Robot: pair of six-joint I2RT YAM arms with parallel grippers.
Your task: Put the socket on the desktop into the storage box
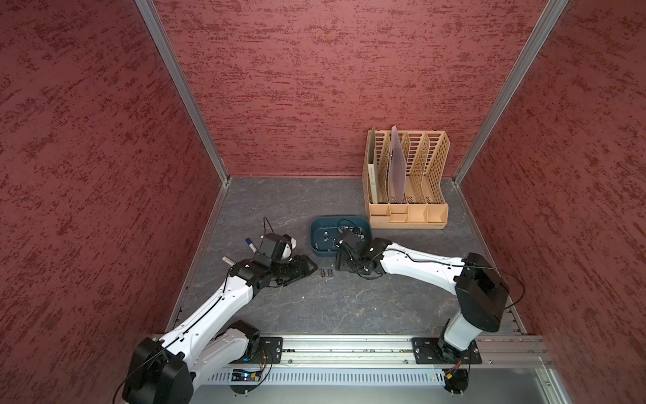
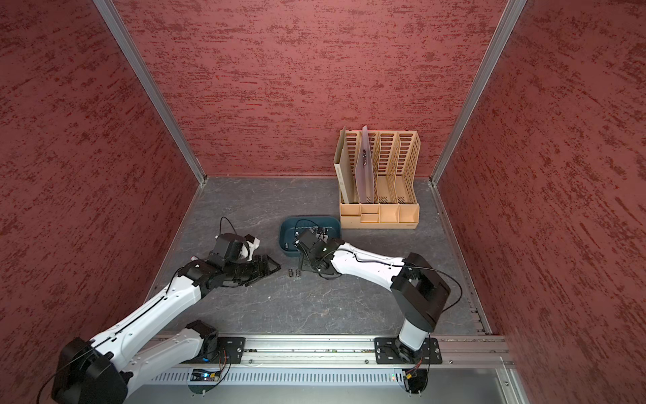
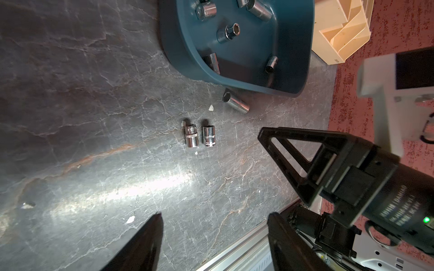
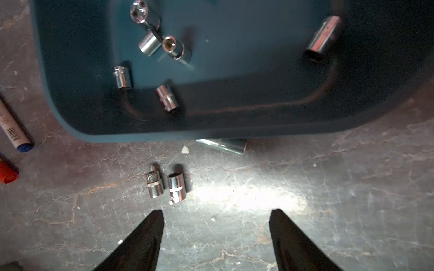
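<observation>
Two short silver sockets, one (image 3: 191,136) with a knurled band and a plainer one (image 3: 208,136), lie side by side on the grey desktop. A longer socket rests beside the near wall of the dark teal storage box; the box partly hides it in the right wrist view. Several sockets are inside the box. My left gripper is open left of the loose sockets, with nothing between its fingers. Over the near side of the box, my right gripper has its fingers apart and empty.
Behind the box and to its right stands a wooden rack (image 1: 407,214) with folders. Markers, one with a blue cap (image 4: 24,147) and one with a red cap (image 4: 7,173), lie left of the box. The front desktop is clear.
</observation>
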